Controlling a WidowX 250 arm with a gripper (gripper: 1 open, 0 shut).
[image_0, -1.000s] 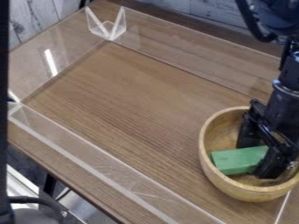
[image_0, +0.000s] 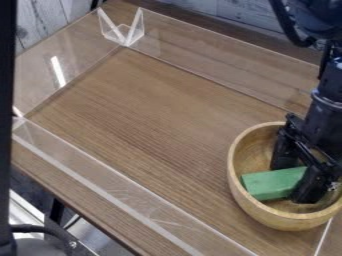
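Observation:
A wooden bowl (image_0: 274, 216) sits at the right front of the tray floor, with a green block (image_0: 271, 182) lying inside it. My black gripper (image_0: 306, 180) reaches down from the right into the bowl, over the right part of the block and partly hiding it. The fingertips are dark against the bowl's inside, so their exact contact with the block is unclear.
The wooden floor (image_0: 147, 110) of the tray is clear to the left and centre. Transparent walls border it, with a clear angular bracket (image_0: 123, 30) at the back left corner.
My gripper has shifted very slightly within the bowl; the bowl and green block look almost unchanged.

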